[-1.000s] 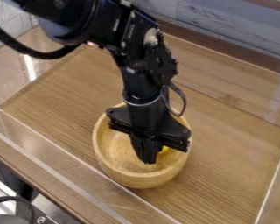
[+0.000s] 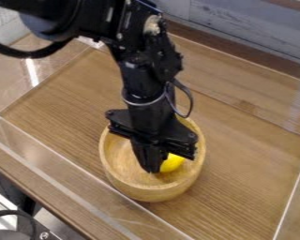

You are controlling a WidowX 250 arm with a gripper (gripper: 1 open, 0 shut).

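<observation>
A wooden bowl (image 2: 153, 186) sits near the front edge of the table. A yellow object (image 2: 172, 164) lies inside it on the right, partly hidden by the black gripper (image 2: 149, 161). The gripper reaches down into the bowl from above, its fingertips beside the yellow object and appearing close together. Whether anything is between them is hard to see; the yellow object shows to their right.
The wooden table (image 2: 247, 178) is clear to the right and at the left of the bowl. A pale panelled wall (image 2: 259, 33) runs along the back. A black cable (image 2: 15, 214) lies at the lower left, off the table.
The gripper has shifted slightly left, and more of the yellow object now shows to its right in the bowl.
</observation>
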